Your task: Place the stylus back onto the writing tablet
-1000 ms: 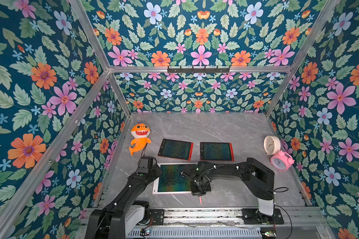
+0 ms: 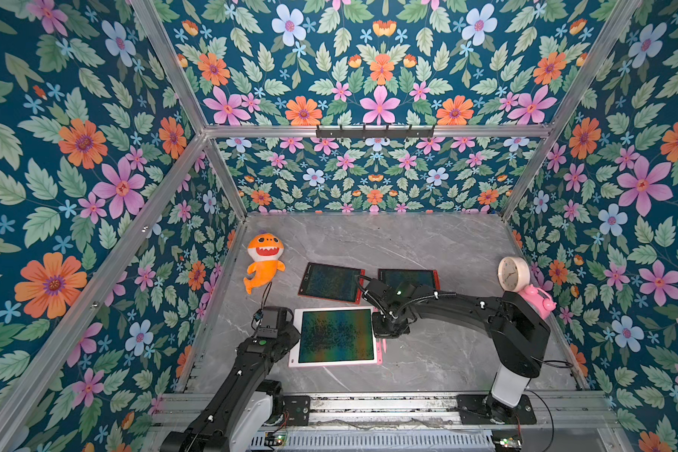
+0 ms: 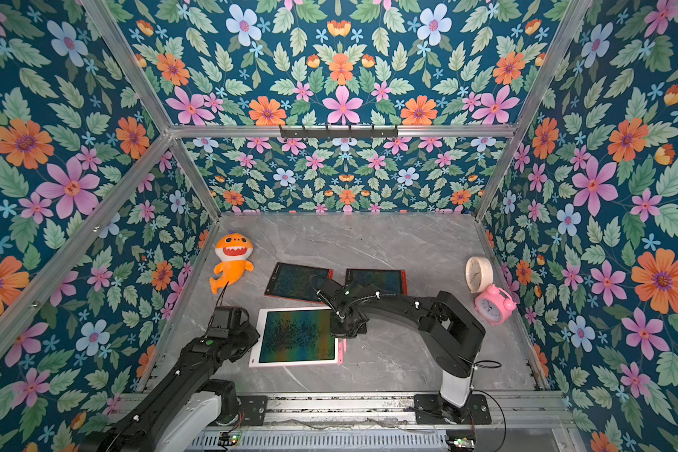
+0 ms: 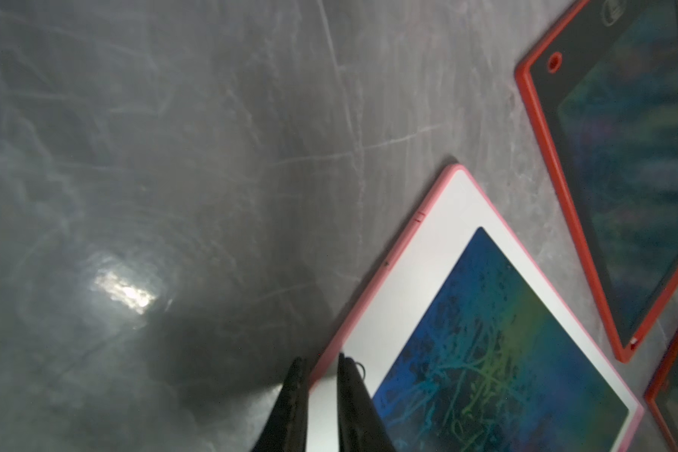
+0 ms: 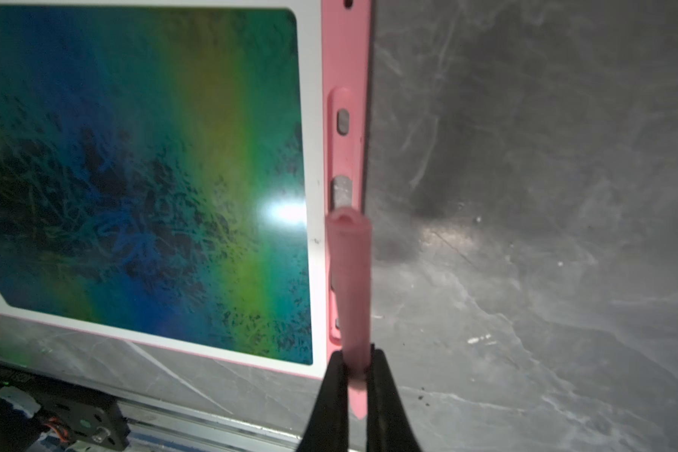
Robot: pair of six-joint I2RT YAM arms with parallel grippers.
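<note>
The white writing tablet [image 2: 337,335] with pink edging lies at the front centre. The pink stylus [image 5: 350,278] is over the slotted pink strip on its right side, with my right gripper shut on it; whether it touches the strip I cannot tell. My left gripper is at the tablet's left edge, fingers parted over the pink rim, contact unclear.
Two red-edged tablets [image 2: 331,280] lie behind. An orange shark toy [image 2: 265,267] is at back left; a cream clock [image 2: 513,273] and pink alarm clock [image 2: 538,300] are at right. Bare marble lies at back and front right.
The right gripper with the stylus has moved rightward and toward the back to the tablet's right side. The left arm has shifted slightly toward the front and left.
</note>
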